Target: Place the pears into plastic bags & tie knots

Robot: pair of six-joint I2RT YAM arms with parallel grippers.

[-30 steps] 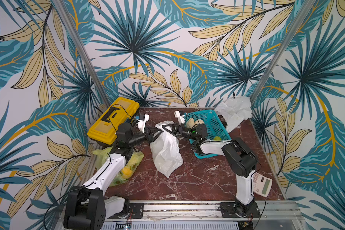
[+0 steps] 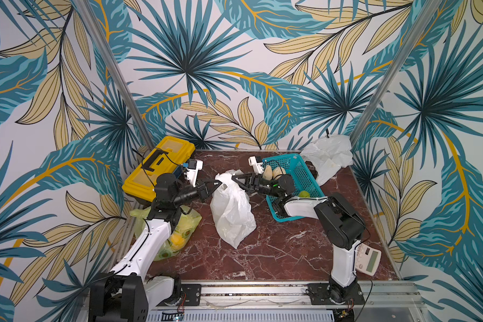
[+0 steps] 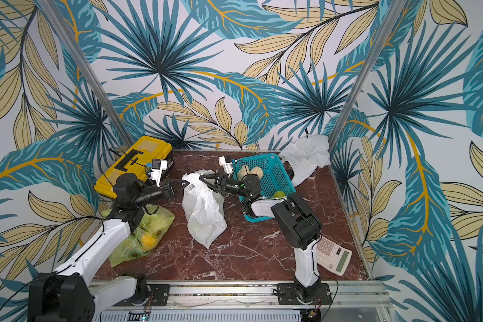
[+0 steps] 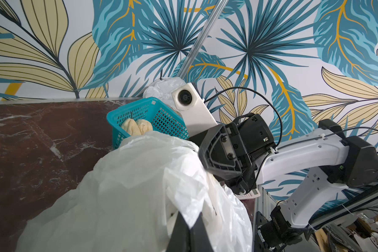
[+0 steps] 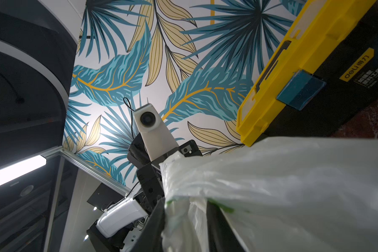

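Note:
A white plastic bag (image 2: 233, 212) stands mid-table, its top bunched upward and its contents hidden. At the left of its top, my left gripper (image 2: 220, 183) is shut. In the left wrist view a bag flap (image 4: 189, 195) runs down to the fingertips; whether thin film is pinched there is unclear. From the other side my right gripper reaches over the bag's top with fingers part open and white plastic between them. Pale tan pear-like fruits (image 2: 277, 172) sit in the teal basket (image 2: 307, 177), along with a green one (image 2: 303, 194).
A yellow-green bag (image 3: 158, 222) with fruit inside lies at left, below the yellow toolbox (image 3: 139, 155). Another white bag (image 3: 307, 153) lies crumpled in the back right corner. A calculator (image 3: 332, 255) rests at front right. Front middle of the table (image 2: 268, 257) is clear.
My left gripper has gone from open against the bag's top to shut, drawn slightly left. The right gripper's fingers are closer together, and its arm has shifted slightly right.

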